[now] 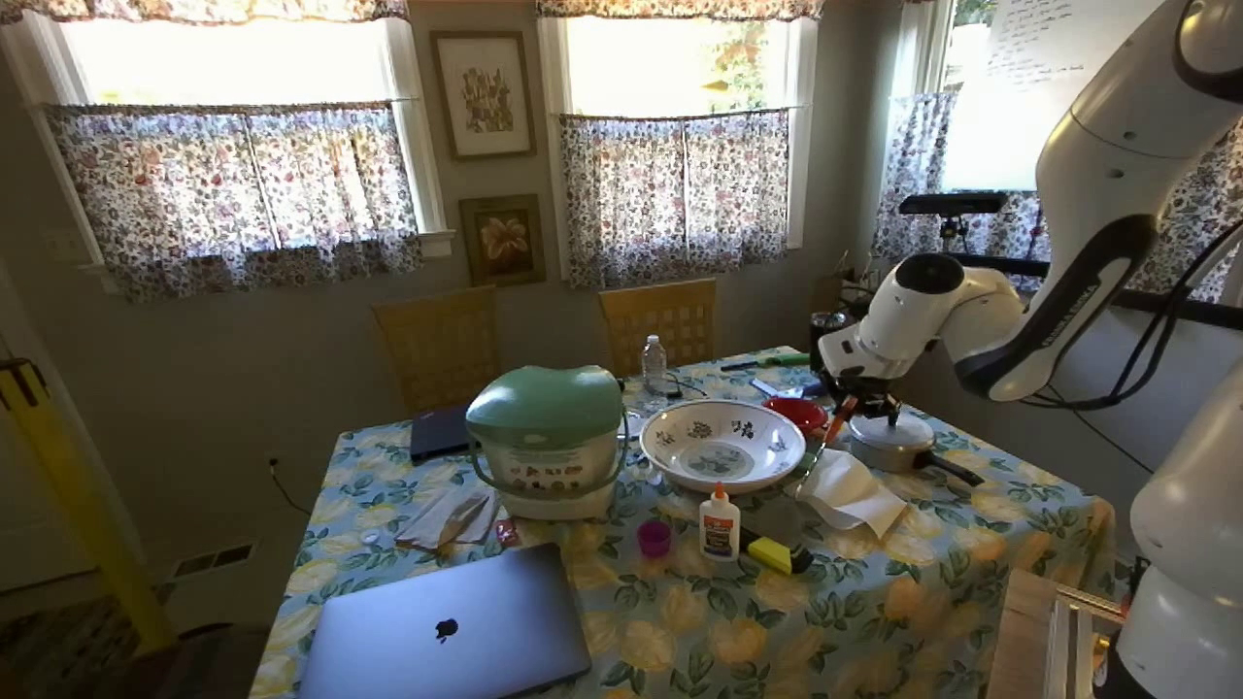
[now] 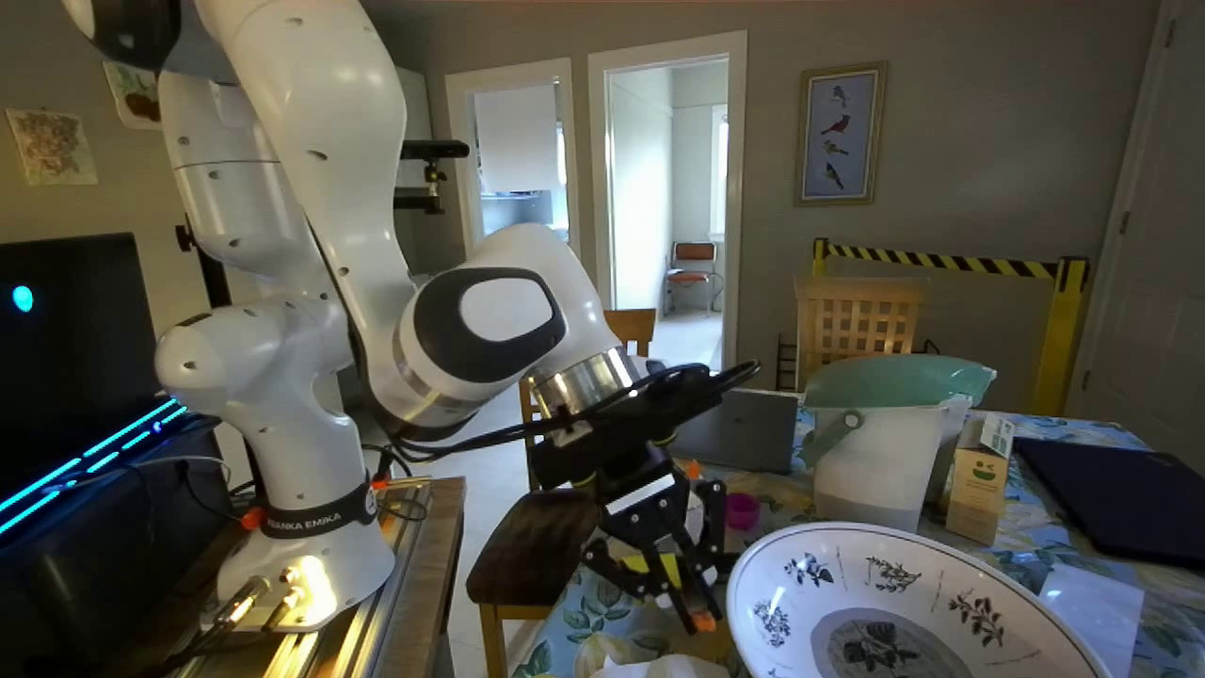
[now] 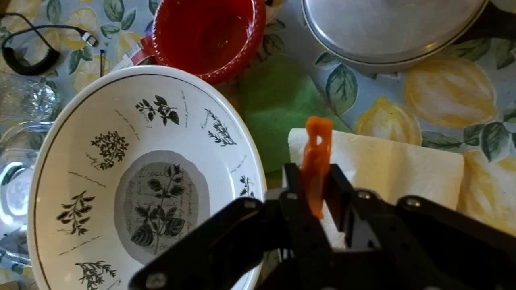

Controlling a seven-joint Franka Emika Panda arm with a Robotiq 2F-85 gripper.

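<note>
In the wrist view an orange handle [image 3: 317, 150] stands up between the fingers of my gripper, which is shut on it. Exterior view 1 shows it as an orange-handled tool [image 1: 838, 420] with a thin shaft slanting down to the left. The tool hangs above a white paper towel [image 1: 853, 494], just right of the large white bowl [image 1: 693, 476] with plant drawings. The bowl is empty in the wrist view. From exterior view 2 my gripper [image 2: 666, 565] is beside the bowl's rim, the orange end [image 2: 705, 621] showing below it.
A red bowl [image 3: 208, 36], a green cloth [image 3: 280, 96] and a lidded metal pot [image 3: 392, 24] lie close around. Nearer the front are a glue bottle [image 1: 719, 526], a purple cup [image 1: 654, 538] and a yellow object [image 1: 770, 553]. A green-lidded bucket [image 1: 548, 449] stands left.
</note>
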